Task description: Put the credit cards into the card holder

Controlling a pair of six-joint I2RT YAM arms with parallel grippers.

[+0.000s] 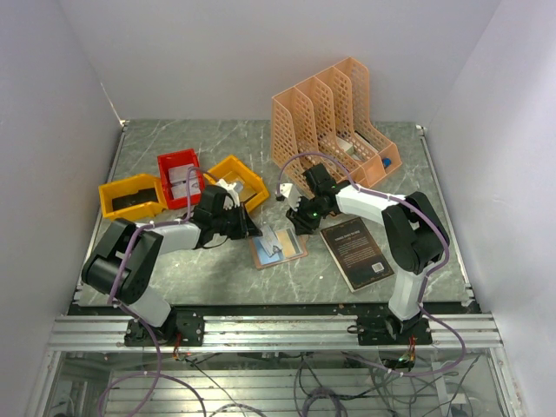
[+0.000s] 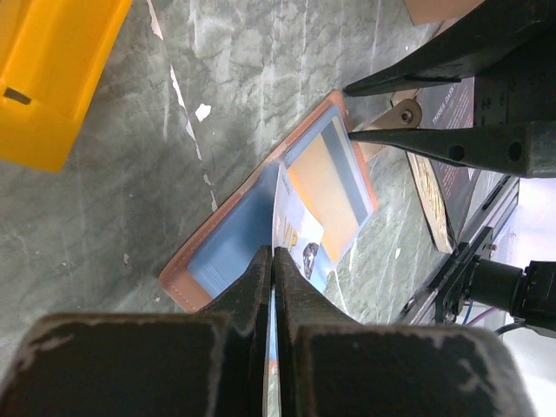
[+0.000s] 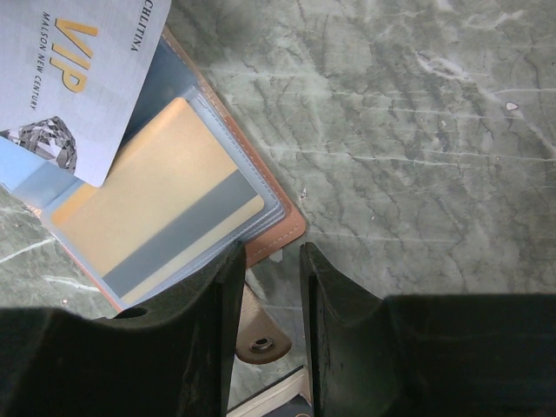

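Observation:
A silver VIP card stands tilted over the open card holder, with my left gripper shut on its edge. The holder lies on the table with a brown rim and bluish clear pockets. A tan card with a grey stripe sits in the pocket nearest my right gripper. At that end of the holder, my right gripper has its fingers on either side of the corner and snap tab. The silver card hides part of the other pocket; whether its lower edge is inside cannot be told.
Behind the left arm are a red bin and two yellow bins. A tan file rack stands at the back, while a dark book lies to the right of the holder. Bare table shows in front.

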